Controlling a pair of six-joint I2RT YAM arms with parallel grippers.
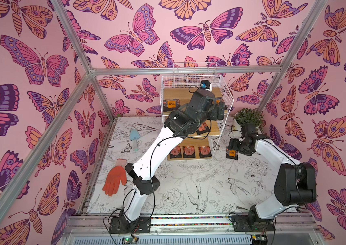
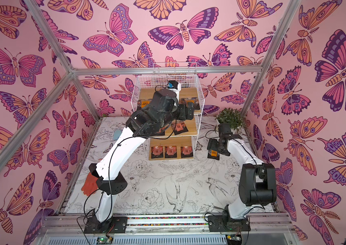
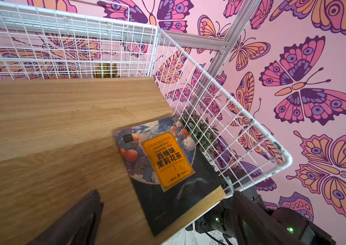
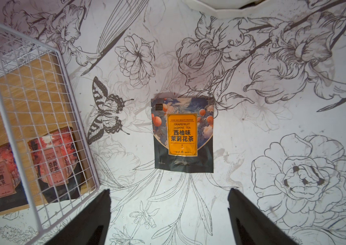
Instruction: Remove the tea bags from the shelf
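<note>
On the top board of the wire shelf (image 3: 58, 122), a grapefruit jasmine tea bag (image 3: 168, 159) lies at the front right corner, its lower end along the edge. My left gripper is open in front of that bag, nothing between its fingers. Another orange-labelled tea bag (image 1: 171, 104) rests at the top board's left. Red-labelled tea bags (image 1: 188, 152) are on the bottom board, and another red one (image 1: 202, 129) shows on the middle board. On the table right of the shelf lies one grapefruit tea bag (image 4: 183, 134); my right gripper hangs open above it.
A wire side wall (image 3: 221, 118) rises beside the top bag. A potted plant (image 1: 249, 117) stands right of the shelf. An orange glove (image 1: 115, 179) and a blue trowel (image 1: 135, 136) lie at the left. The table's front middle is clear.
</note>
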